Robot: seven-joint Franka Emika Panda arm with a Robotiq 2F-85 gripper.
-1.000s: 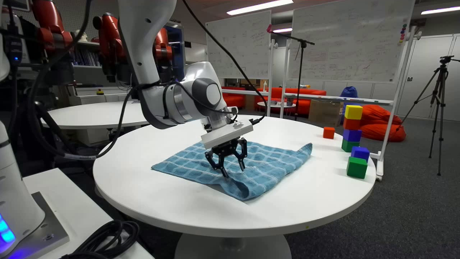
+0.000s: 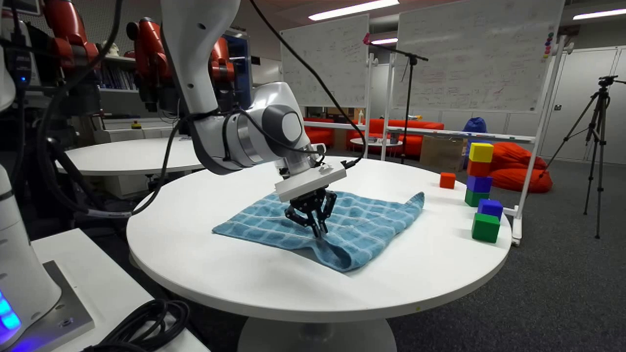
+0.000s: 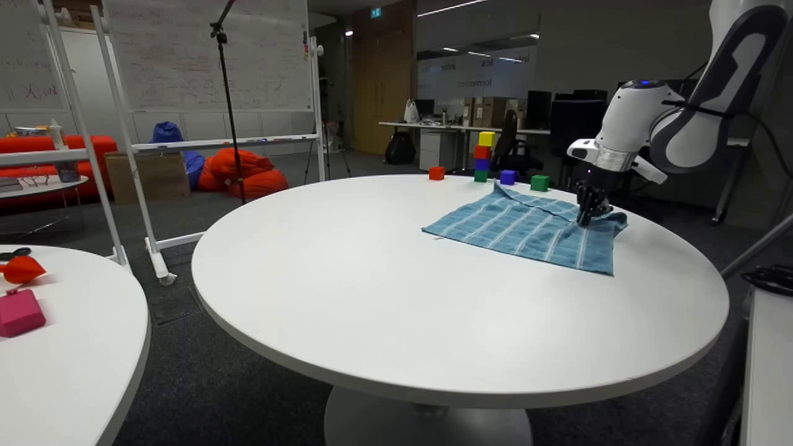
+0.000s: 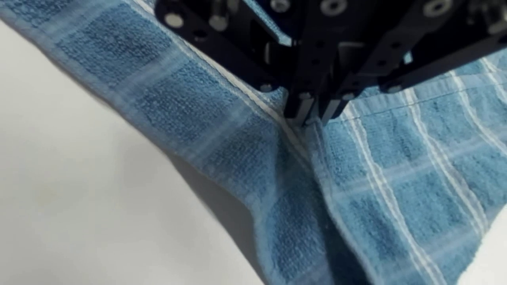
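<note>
A blue checked towel [image 2: 375, 214] lies spread over the round white table, its near edge raised in a fold. In exterior view 1 my gripper [image 2: 320, 232] points down into the near part of the cloth. Up close in the wrist view, the gripper is shut, and a narrow ridge of the towel [image 4: 190, 102] rises between its fingertips. Beneath the fingers the fabric dips into a dark crease. From exterior view 2 the gripper [image 3: 585, 222] touches down near one end of the towel [image 3: 520, 230]; the pinch itself is too small to make out there.
At the table's far right stands a block stack topped by a yellow block [image 2: 481, 152]. Close by are a green block [image 2: 485, 228], a blue block [image 2: 490, 208] and a red block [image 2: 447, 180]. In exterior view 2, the white tabletop [image 3: 357, 297] is widely bare.
The gripper's fingers have come together from a wide spread. The towel's left corner and front fold have shifted slightly right, and the cloth is gathered at the fingertips.
</note>
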